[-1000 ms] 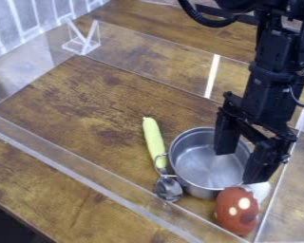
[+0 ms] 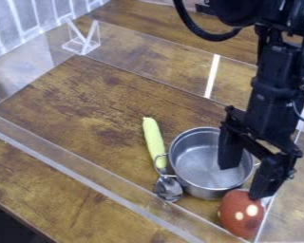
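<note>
My black gripper (image 2: 254, 150) hangs open over the right part of a grey metal pot (image 2: 193, 163), with its fingers spread and pointing down. A red-brown round object with pale spots (image 2: 239, 218) lies just in front of the pot at the lower right, below the gripper. To the left of the pot lie a pale yellow-green long item (image 2: 154, 140), like a corn cob or vegetable, and a silver utensil (image 2: 167, 190). I cannot tell whether the fingers touch the pot.
The wooden table (image 2: 79, 114) is otherwise bare on the left and middle. Clear low walls edge the work area on several sides, and a small clear white stand (image 2: 83, 38) is at the back left.
The arm and gripper have shifted slightly over the pot. The red-brown object appears a little moved, and a pale patch beside it is less visible.
</note>
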